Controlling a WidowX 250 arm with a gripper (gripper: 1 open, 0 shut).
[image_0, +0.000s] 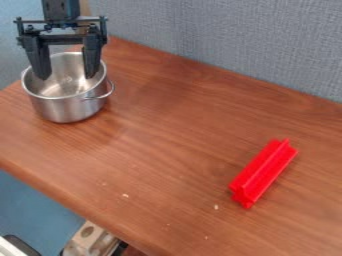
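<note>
My gripper (66, 67) hangs open over a steel pot (67, 105) with a wire handle at the back left of the wooden table (160, 140). Its two dark fingers point down at the pot's mouth, with nothing seen between them. A bright red ribbed bar (262, 173) lies diagonally on the table at the right.
The middle of the table is clear. A grey textured wall (241, 40) runs along the back. The table's near left edge drops to a blue-grey floor, where part of some equipment shows at the bottom left.
</note>
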